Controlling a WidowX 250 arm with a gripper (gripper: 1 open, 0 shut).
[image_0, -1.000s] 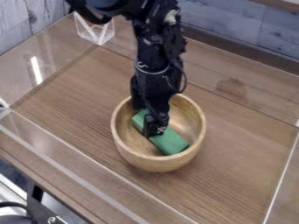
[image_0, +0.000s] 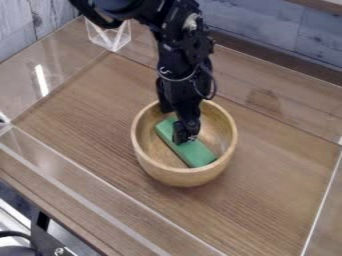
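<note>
A light wooden bowl (image_0: 201, 173) sits in the middle of the table, with a green rectangular block (image_0: 195, 153) lying in it. My black gripper (image_0: 181, 128) reaches down from above into the bowl, its tip over the upper end of the block. The dark fingers overlap the block, so whether they are open or shut on it is hard to tell.
The wooden table (image_0: 80, 140) has free room left and right of the bowl. A clear plastic container (image_0: 108, 32) stands at the back left. Grey plank walls run along the back.
The gripper has moved slightly back, and the green block has shifted a little back along with the bowl. The bowl looks shifted slightly as well.
</note>
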